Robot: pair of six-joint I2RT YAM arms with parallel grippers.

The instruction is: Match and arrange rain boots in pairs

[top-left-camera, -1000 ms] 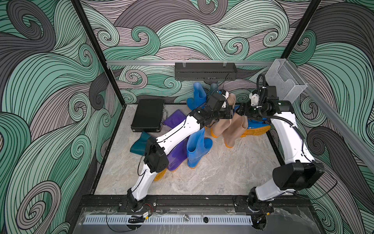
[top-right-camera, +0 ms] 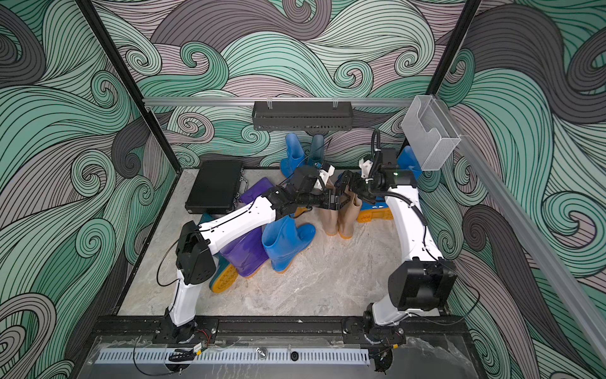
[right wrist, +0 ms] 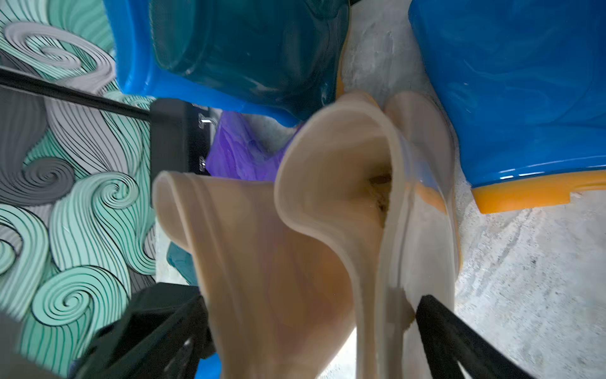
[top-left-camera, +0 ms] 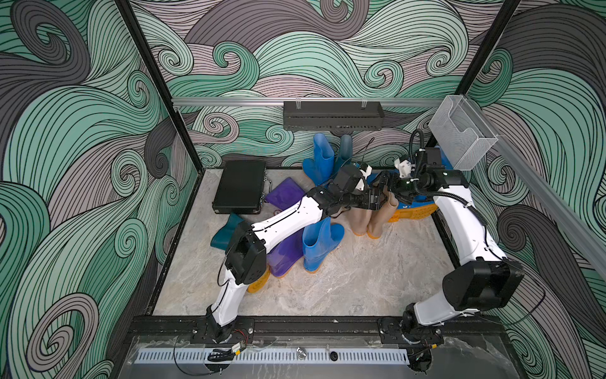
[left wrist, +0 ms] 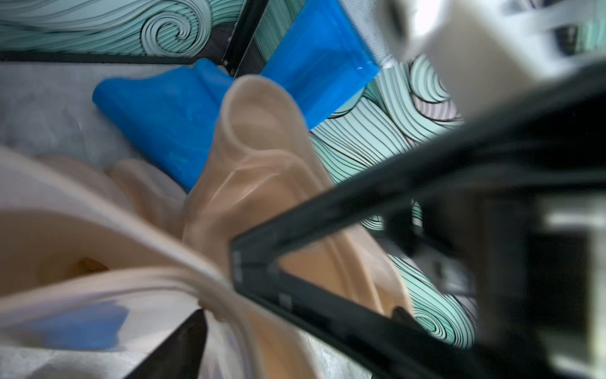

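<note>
A beige boot (top-left-camera: 359, 222) and another beige boot (top-left-camera: 381, 219) stand side by side, centre right. My left gripper (top-left-camera: 369, 197) is at the tops of their shafts, part open; its fingers are partly hidden. My right gripper is open over them, a fingertip on either side of the shafts in the right wrist view. A blue boot (top-left-camera: 322, 246) stands in front centre, beside a purple boot (top-left-camera: 284, 262). Blue (top-left-camera: 320, 151) and teal (top-left-camera: 344, 148) boots stand at the back. Other blue boots (right wrist: 511, 94) are at the right, and a teal boot (top-left-camera: 224, 237) lies left.
A black case (top-left-camera: 238, 186) lies back left, near purple boot material (top-left-camera: 284, 192). A wire basket (top-left-camera: 460, 132) hangs back right. The front right floor is clear.
The beige boot on the left has moved down-image and stands closer beside the other. My left gripper has moved slightly down and right; the right one has shifted slightly left.
</note>
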